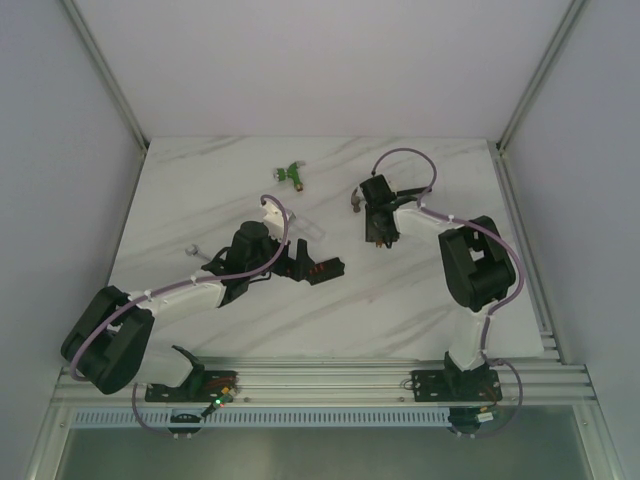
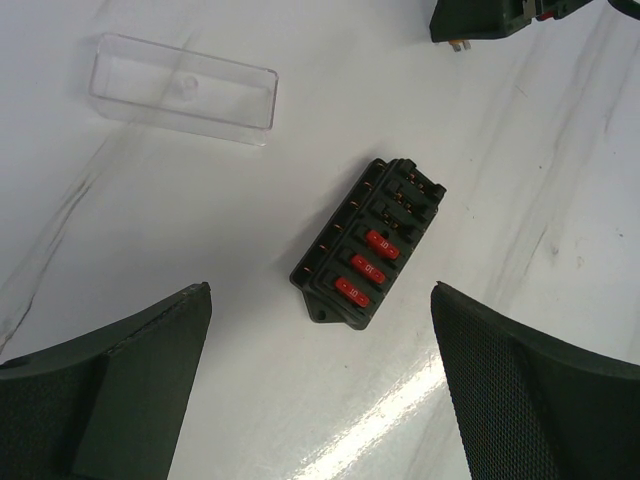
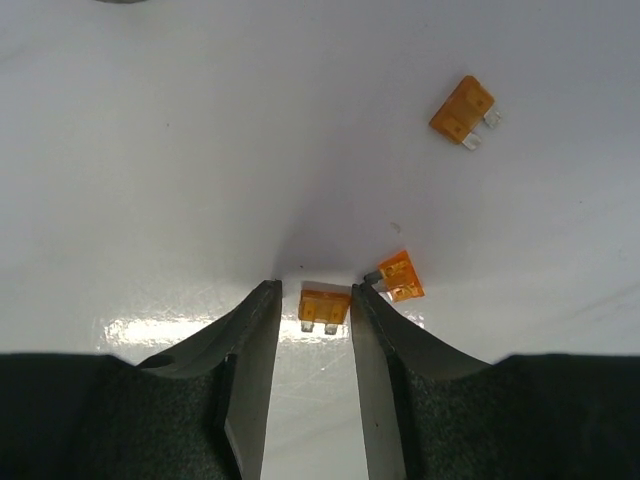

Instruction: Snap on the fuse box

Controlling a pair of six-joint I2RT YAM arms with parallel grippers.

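Note:
The black fuse box with red fuses in some slots lies on the table below my open left gripper, seen between its fingers in the left wrist view. My right gripper is part open, its fingertips either side of an orange fuse lying on the table. A second orange fuse touches or nearly touches the right finger, and another lies farther up and right.
A clear plastic lid lies behind the fuse box. A green hammer and a small hammer lie toward the back. The front middle of the table is clear.

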